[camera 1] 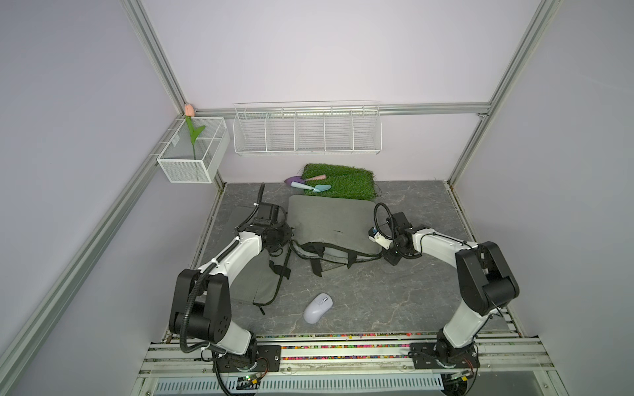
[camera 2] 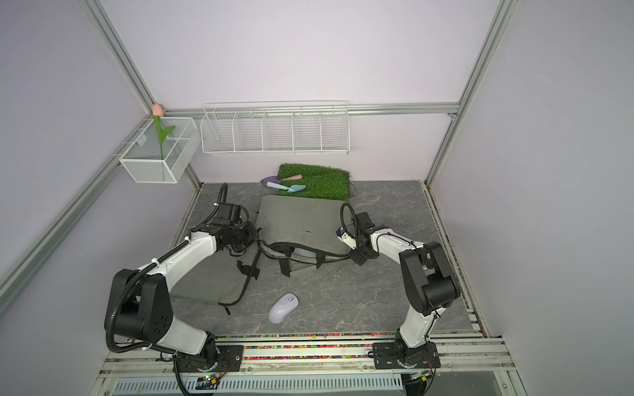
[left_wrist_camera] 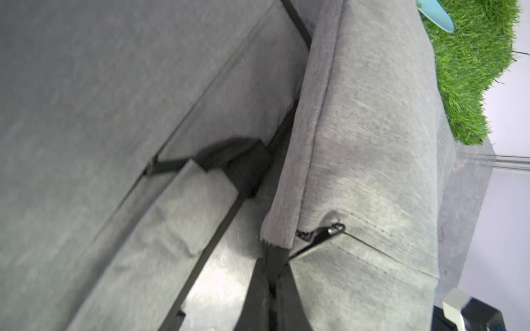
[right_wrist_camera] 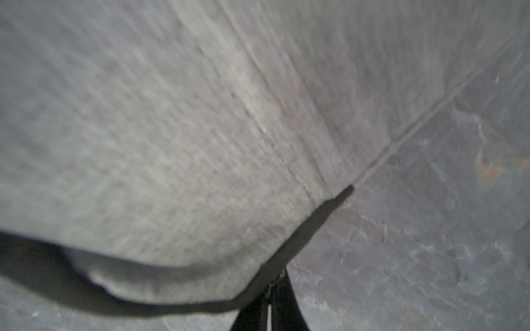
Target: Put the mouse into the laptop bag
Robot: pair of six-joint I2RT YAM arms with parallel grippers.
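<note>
The pale lilac mouse (camera 1: 318, 308) lies on the grey table in front of the laptop bag (camera 1: 333, 221), clear of both grippers. The grey bag has black trim, and its front edge gapes slightly, showing a lighter inside. At the bag's left front corner, my left gripper is shut on the dark edge strip, close to a zipper pull (left_wrist_camera: 325, 234). On the other side, my right gripper is shut at the right front corner, with the black trim (right_wrist_camera: 298, 242) running into its fingertips. How much cloth each one pinches is hidden.
A second grey bag part (camera 1: 254, 280) lies flat under the left arm. Behind stands a grass mat (camera 1: 346, 181) with a purple trowel (camera 1: 295, 180) and a blue trowel (camera 1: 321, 188). White wire baskets (camera 1: 307, 132) hang on the walls. The front right table is bare.
</note>
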